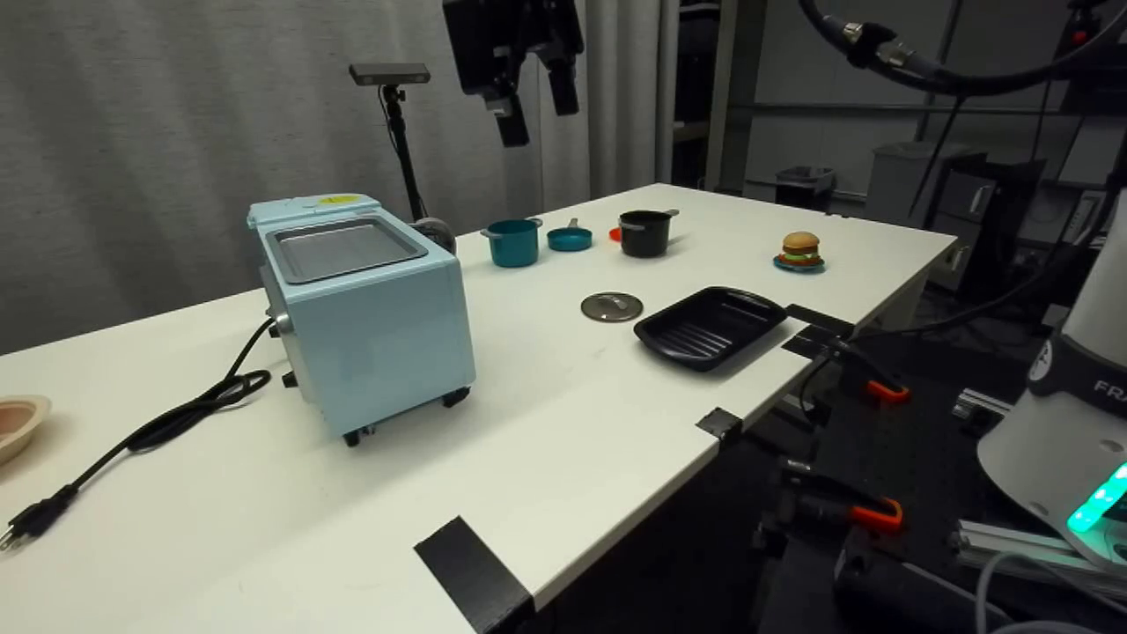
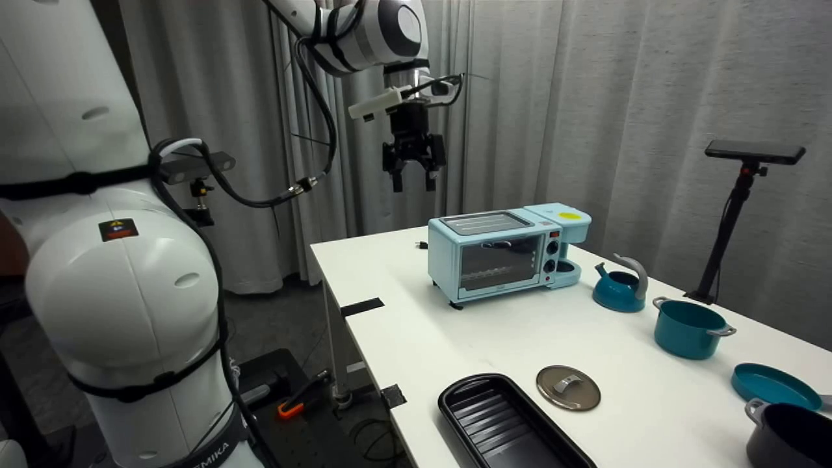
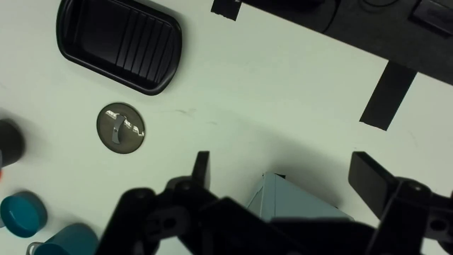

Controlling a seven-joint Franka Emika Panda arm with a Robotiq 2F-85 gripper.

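High above the table my gripper (image 2: 414, 181) hangs open, its two fingers wide apart with nothing between them. In the wrist view, the corner of a light blue toaster oven (image 3: 278, 193) shows below and between the fingers, partly hidden by the gripper's body. The oven (image 2: 499, 253) has a glass door, knobs and a grey tray (image 1: 343, 249) on top. Toward the front edge lies a black ribbed pan (image 1: 710, 327), empty. Beside it a round glass lid (image 2: 569, 387) with a grey handle rests flat on the table.
A teal pot (image 1: 513, 242), teal pan (image 1: 570, 239), black pot (image 1: 644, 233) and teal kettle (image 2: 621, 288) line the back. A toy burger (image 1: 800, 249) sits at the far end. The oven's black cord (image 1: 190, 417) and a pinkish bowl (image 1: 19, 423) lie on the other side.
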